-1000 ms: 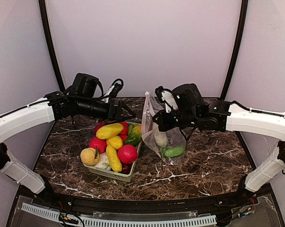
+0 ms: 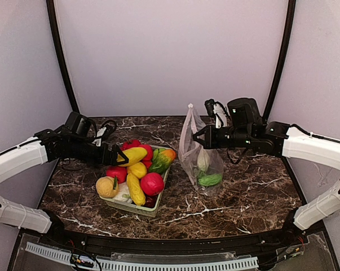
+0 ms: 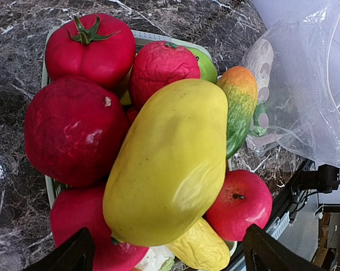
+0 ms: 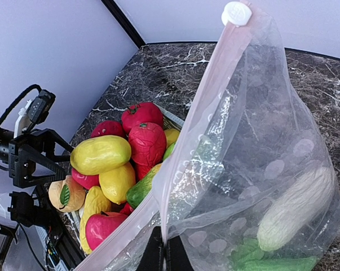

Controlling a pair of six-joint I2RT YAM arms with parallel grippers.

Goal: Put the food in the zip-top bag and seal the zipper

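A pale basket (image 2: 152, 210) is heaped with toy food. On top lies a long yellow fruit (image 3: 164, 158), with my open left gripper (image 2: 110, 155) around its left end, close over it; the fingertips show at the bottom of the left wrist view. My right gripper is shut on the edge of the clear zip bag (image 2: 189, 152), holding it upright with its white slider (image 4: 235, 12) at the top. Inside the bag are a pale oblong item (image 4: 296, 209) and a green item (image 2: 209, 179). A red apple (image 3: 237, 206) and a mango (image 3: 237, 107) sit in the basket.
Dark marble table (image 2: 243, 209) is clear in front of the bag and at the back. Pale walls surround it on the back and sides. The bag stands just right of the basket.
My left gripper has moved left and down onto the yellow fruit. My right gripper has shifted right with the bag, which is now farther from the basket.
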